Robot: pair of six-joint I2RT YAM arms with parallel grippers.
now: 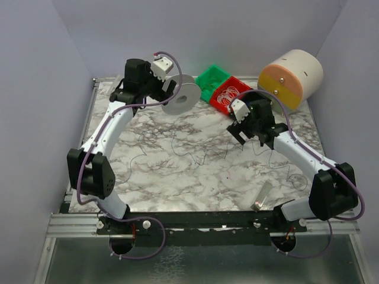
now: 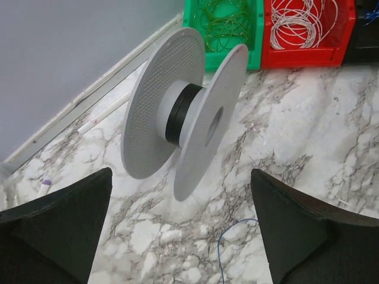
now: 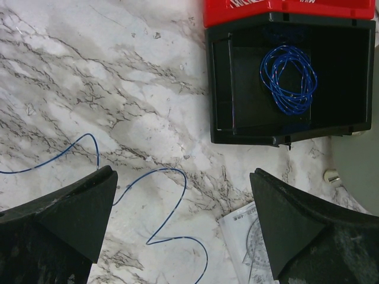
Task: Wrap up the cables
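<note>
A grey spool (image 2: 207, 142) with two wide discs and a black band round its hub (image 2: 183, 113) stands upright on the marble table in the left wrist view. Close to its left in the top view, my left gripper (image 1: 166, 92) is open and empty. Thin blue cable (image 3: 166, 222) lies loose in bends on the table. Over it, near the black bin, my right gripper (image 1: 237, 132) hangs open with nothing between its fingers. Further lengths of cable (image 1: 189, 155) stray across the middle of the table.
Green (image 1: 212, 80), red (image 1: 228, 93) and black (image 3: 220, 89) bins stand in a row at the back, holding coiled cables. A cream and yellow drum (image 1: 296, 71) sits back right. A metallic strip (image 1: 262, 195) lies at the front right.
</note>
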